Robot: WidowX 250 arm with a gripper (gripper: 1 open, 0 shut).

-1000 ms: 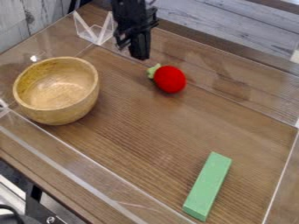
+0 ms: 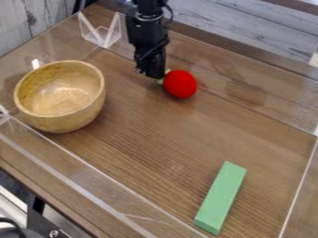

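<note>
My gripper [image 2: 156, 69] hangs at the top centre on its dark arm, low over the table, shut, with nothing visible between its fingers. Just in front of it, to the lower right, a red round object [image 2: 180, 85] with a small pale-green top rests on the table. The gripper's tip is at or just above that top; I cannot tell whether they touch.
A wooden bowl [image 2: 59, 118] sits on the left. A clear container [image 2: 102, 30] stands at the back left. A green block [image 2: 220, 197] lies at the front right. The middle and right of the wooden table [image 2: 149, 167] are otherwise bare.
The gripper has moved down and forward, toward the red object's top, which it now partly hides. The red object has stayed about where it was.
</note>
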